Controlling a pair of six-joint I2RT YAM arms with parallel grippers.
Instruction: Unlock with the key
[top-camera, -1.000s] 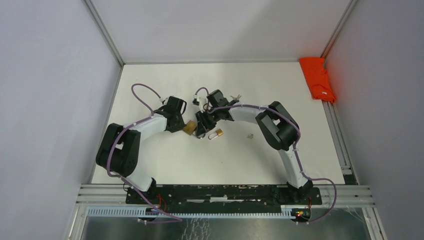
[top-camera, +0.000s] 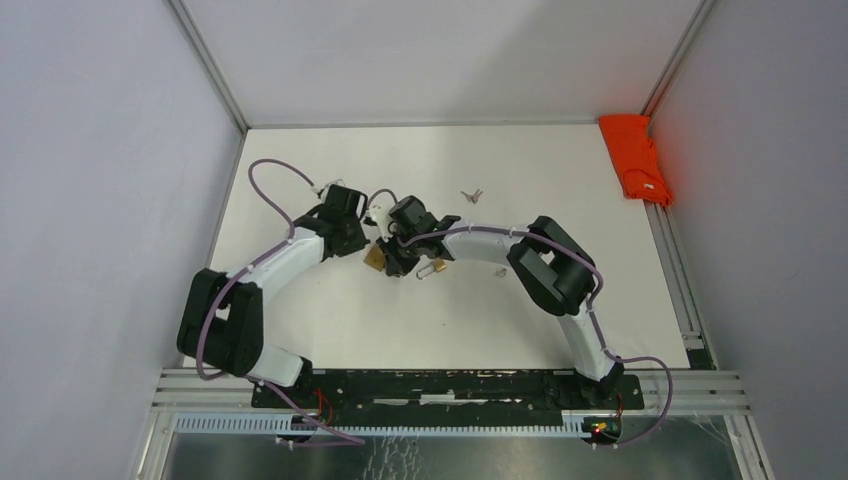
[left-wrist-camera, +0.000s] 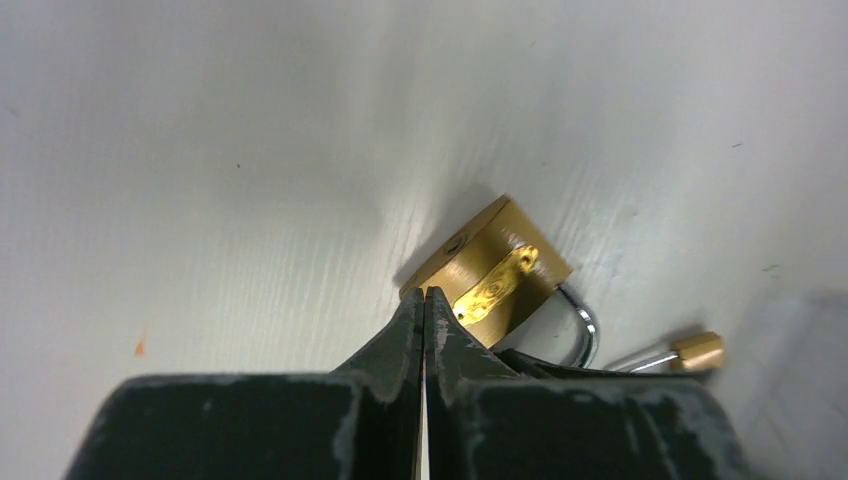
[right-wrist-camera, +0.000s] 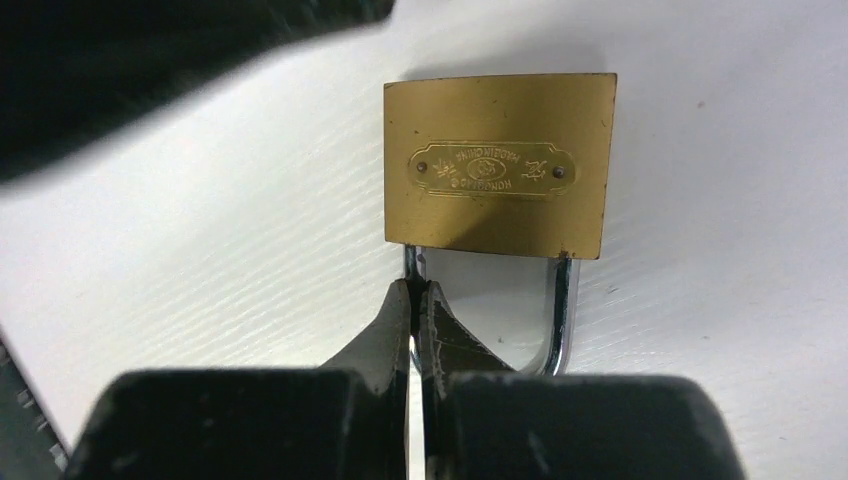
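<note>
A brass padlock (top-camera: 374, 257) (left-wrist-camera: 510, 230) (right-wrist-camera: 495, 115) lies flat on the white table with its steel shackle. My right gripper is shut at one leg of that shackle, below the lock body in its wrist view; whether it grips the leg is unclear. My left gripper is shut with nothing visible between its fingers, seen over the table at the near corner of the padlock. A small bunch of keys (top-camera: 472, 195) lies farther back on the table, to the right.
A smaller padlock (top-camera: 430, 270) (left-wrist-camera: 698, 352) lies just right of the first. A small item (top-camera: 501, 273) lies right of it. An orange cloth (top-camera: 632, 155) is at the back right. The table's front and back left are clear.
My right gripper has moved left and toward the front onto the padlock. My left arm has drawn slightly back and to the left from the padlock.
</note>
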